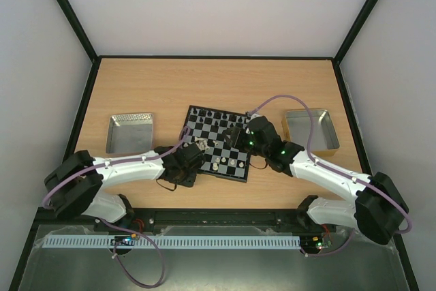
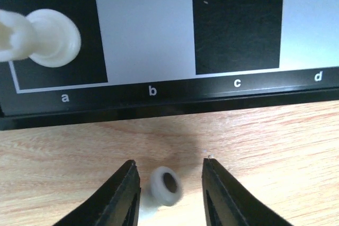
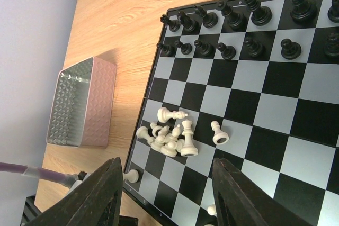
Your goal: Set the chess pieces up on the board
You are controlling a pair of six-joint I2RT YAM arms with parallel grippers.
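The chessboard (image 1: pixel 214 134) carries black pieces (image 3: pixel 260 16) standing in rows at the far side. Several white pieces lie in a cluster on its left half, among them a lying piece (image 3: pixel 169 115). In the left wrist view a white piece (image 2: pixel 165 188) is on the wood outside the board's edge, between the part-open fingertips of my left gripper, not visibly gripped. A larger white piece (image 2: pixel 50 41) is on the a-file corner square. My right gripper hovers above the board; whether anything is between its fingers is hidden.
A metal tray (image 1: pixel 129 134) sits left of the board and another metal tray in a tan box (image 1: pixel 310 131) sits to the right. The back of the wooden table (image 1: pixel 211 83) is clear.
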